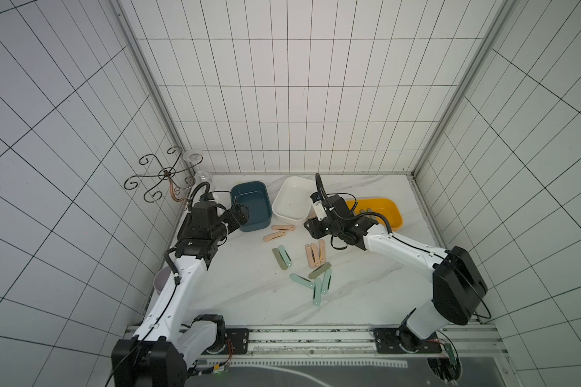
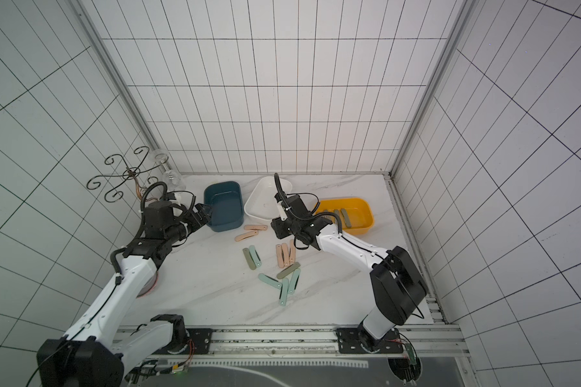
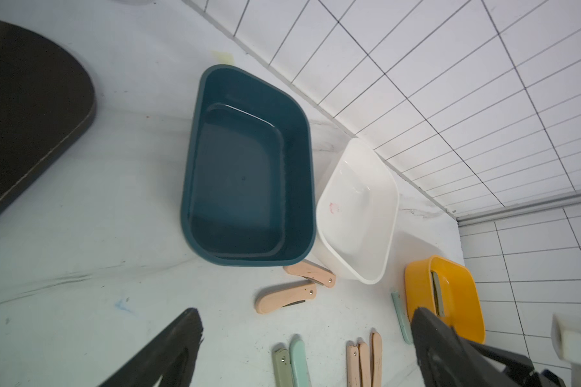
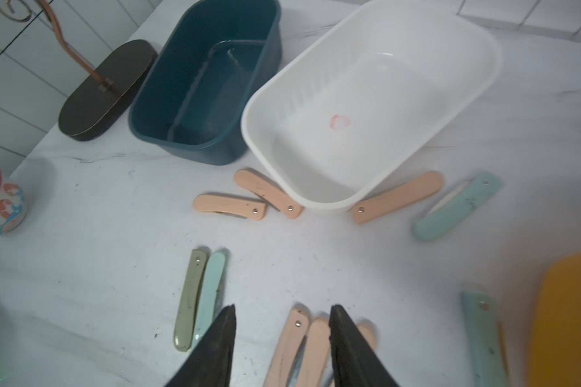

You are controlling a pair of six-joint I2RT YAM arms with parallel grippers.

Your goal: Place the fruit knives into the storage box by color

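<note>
My right gripper stands open over the middle of the table, above pink knives (image 4: 316,348), with nothing between its fingers. My left gripper is held apart near the blue box (image 3: 242,167), its fingers wide and empty. The white box (image 4: 368,103) looks empty, as does the blue one. Inside the yellow box (image 2: 361,209) lie green knives (image 2: 346,217). Two pink knives (image 3: 287,297) rest in front of the blue and white boxes. An olive knife (image 4: 190,300) and a mint knife (image 4: 209,296) lie side by side; several more knives (image 1: 317,291) are nearer the front.
A dark stand base (image 4: 106,90) with a scrolled metal rack (image 1: 166,173) occupies the left side. A pot (image 4: 0,200) stands near the left edge. The front of the table (image 1: 251,303) is bare on the left and right.
</note>
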